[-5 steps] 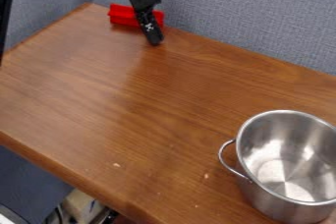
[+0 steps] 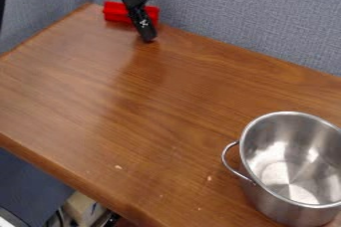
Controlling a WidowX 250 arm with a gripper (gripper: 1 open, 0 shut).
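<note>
My black gripper (image 2: 146, 32) reaches down from the top edge to the back left of the wooden table, its tip low in front of a red cylindrical object (image 2: 118, 12) lying along the back edge. The gripper looks shut, with nothing visible between its fingers; it partly hides the red object.
A steel pot (image 2: 290, 166) with a wire handle stands at the front right. The middle of the wooden table (image 2: 147, 112) is clear. A grey padded wall (image 2: 253, 17) runs behind it.
The gripper and the red object have shifted slightly left over the last second. The pot has not moved.
</note>
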